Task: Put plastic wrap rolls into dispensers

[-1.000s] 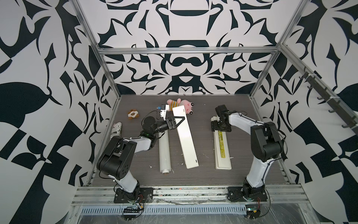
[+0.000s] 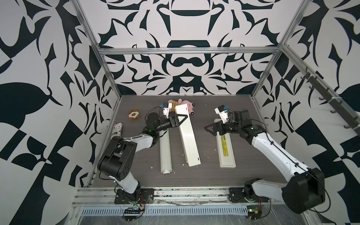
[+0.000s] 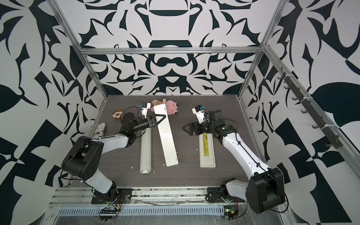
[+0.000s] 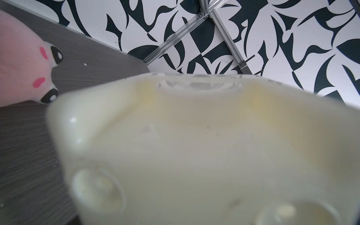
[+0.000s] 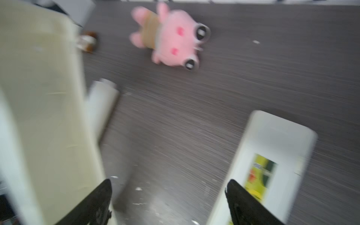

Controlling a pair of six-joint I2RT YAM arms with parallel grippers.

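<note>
A long white dispenser body (image 2: 189, 144) is raised at an angle at the centre, its top end at my left gripper (image 2: 182, 119); it fills much of the left wrist view (image 4: 202, 142). Whether the fingers touch it is hard to tell. A plastic wrap roll (image 2: 165, 153) lies on the table left of it, partly under my left arm. A white dispenser part with a yellow label (image 2: 226, 155) lies on the right. My right gripper (image 2: 209, 127) hangs open above and left of its far end, fingers apart with nothing between them in the blurred right wrist view.
A pink plush toy (image 3: 170, 107) lies at the back centre, a small brown-and-white ring toy (image 2: 133, 114) at the back left, and a white shoe-like object (image 2: 117, 130) at the left edge. The table between the two dispenser parts is clear.
My right arm has swung up and toward the front, its gripper leaving the labelled part and turning toward the centre. The raised white body and my left gripper have shifted slightly.
</note>
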